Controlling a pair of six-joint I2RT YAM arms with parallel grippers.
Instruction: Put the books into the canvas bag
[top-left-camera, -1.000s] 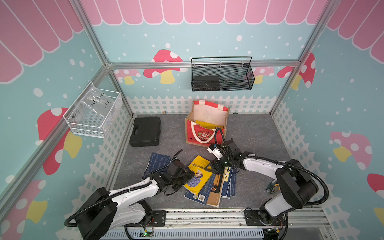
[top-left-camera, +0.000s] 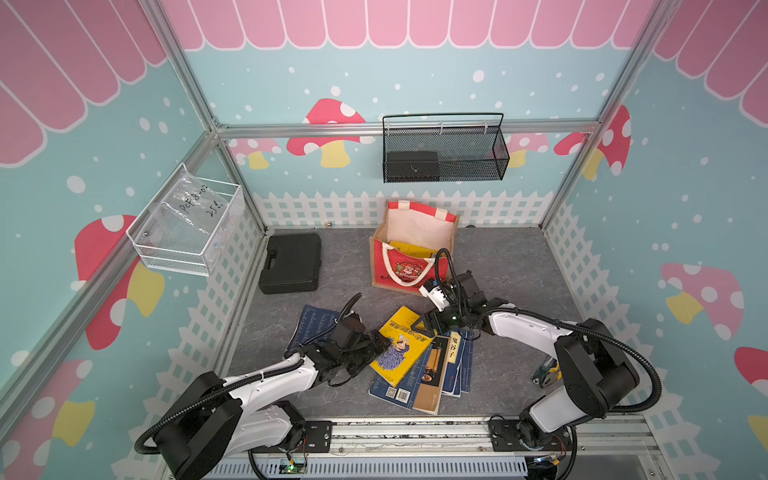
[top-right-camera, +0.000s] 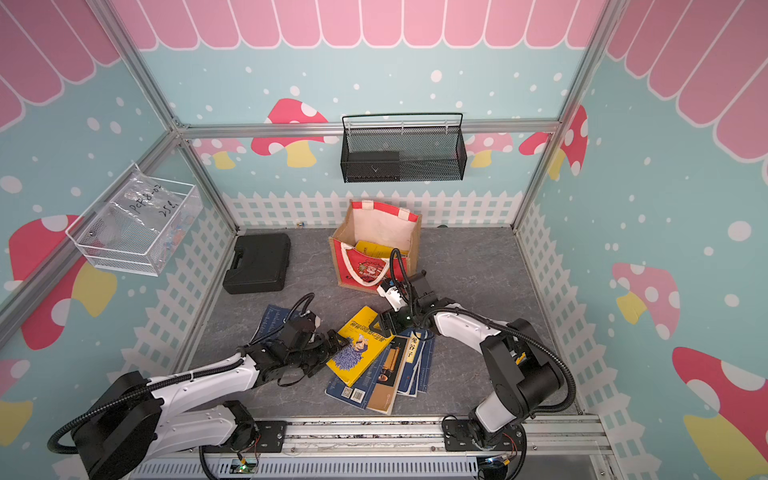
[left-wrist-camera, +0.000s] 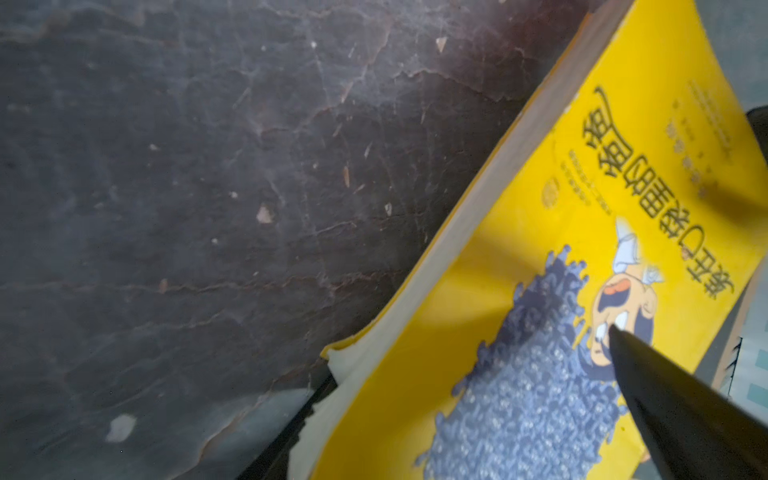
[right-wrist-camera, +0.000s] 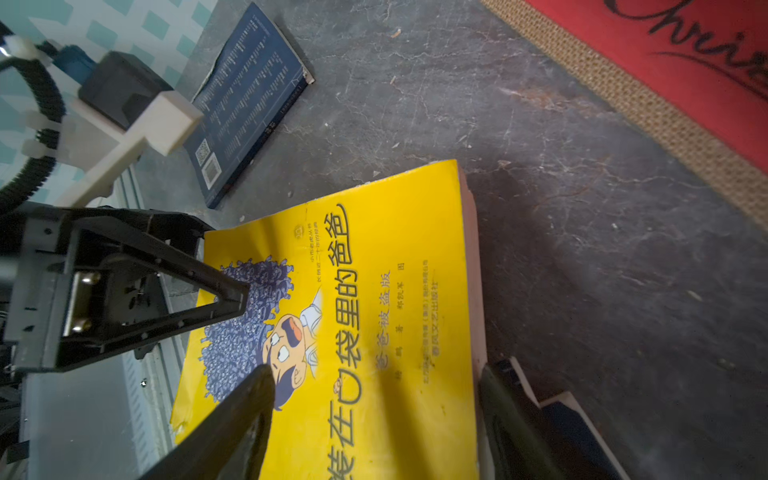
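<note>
A yellow book (top-left-camera: 402, 344) with a cartoon figure lies over the other books, lifted and bent at its left side. My left gripper (top-left-camera: 384, 342) is open at its left edge; in the left wrist view one dark finger is over the cover and the other lies below the page edge. On the opposite side my right gripper (top-left-camera: 428, 323) is part open, one finger (right-wrist-camera: 232, 424) over the cover and the other beside the far edge. The red and tan canvas bag (top-left-camera: 400, 268) stands upright behind, mouth open, with something yellow inside.
Beneath and right of the yellow book lie a brown book (top-left-camera: 429, 384) and several blue ones. Another dark blue book (top-left-camera: 318, 320) rests behind the left arm. A black case (top-left-camera: 289, 262) sits back left. Bare table is free at the back right.
The yellow book has shifted slightly right and toward the bag, its far side turning a little. Both my grippers have moved a small way toward the back.
</note>
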